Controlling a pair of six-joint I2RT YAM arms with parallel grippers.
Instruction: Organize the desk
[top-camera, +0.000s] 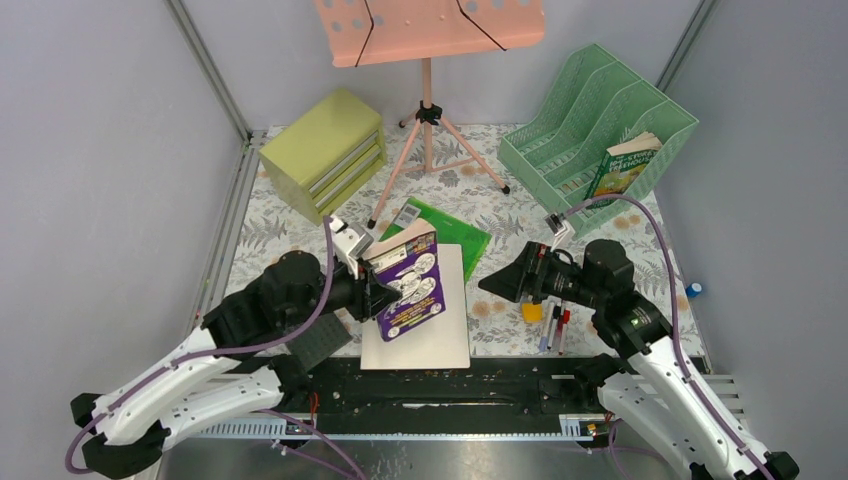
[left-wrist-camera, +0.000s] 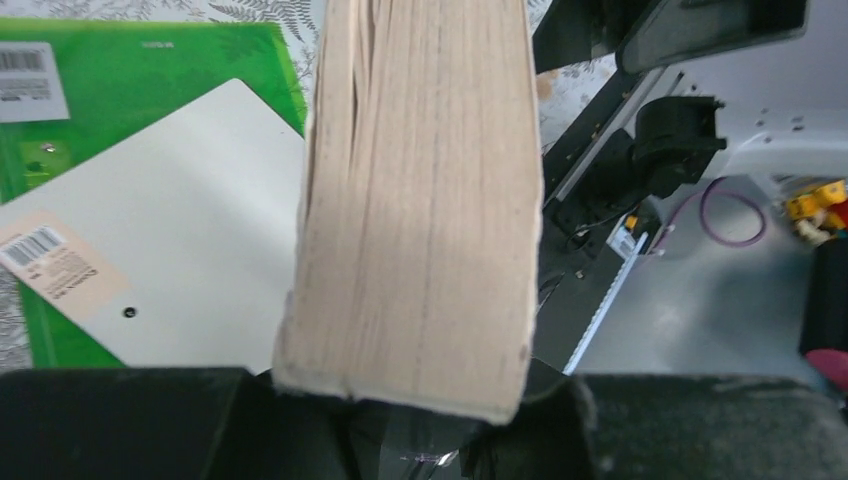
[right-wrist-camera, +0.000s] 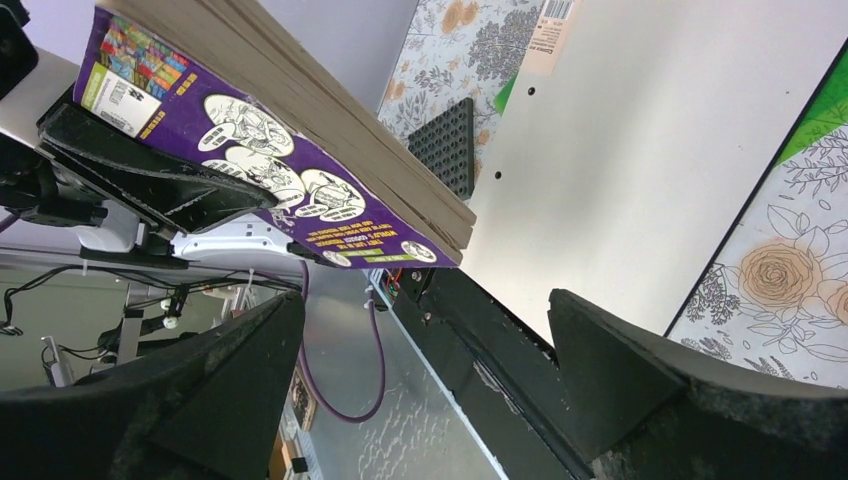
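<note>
A thick purple book (top-camera: 411, 286) hangs tilted above the white board (top-camera: 440, 340), with my left gripper (top-camera: 385, 300) shut on it. Its page block (left-wrist-camera: 420, 200) fills the middle of the left wrist view. In the right wrist view the book's purple cover (right-wrist-camera: 290, 170) shows at upper left, clear of my right gripper, which is open and empty. A green folder (top-camera: 455, 238) lies partly under the white board. The green rack (top-camera: 540, 150) stands at the back right, holding a green book (top-camera: 622, 168) in its right part.
Back left stands a yellow-green drawer box (top-camera: 322, 145); a pink music stand (top-camera: 427, 85) rises at the back middle. Pens (top-camera: 555, 325) and a yellow block (top-camera: 532, 311) lie below the right arm. A dark grey pad (top-camera: 320, 342) is at front left.
</note>
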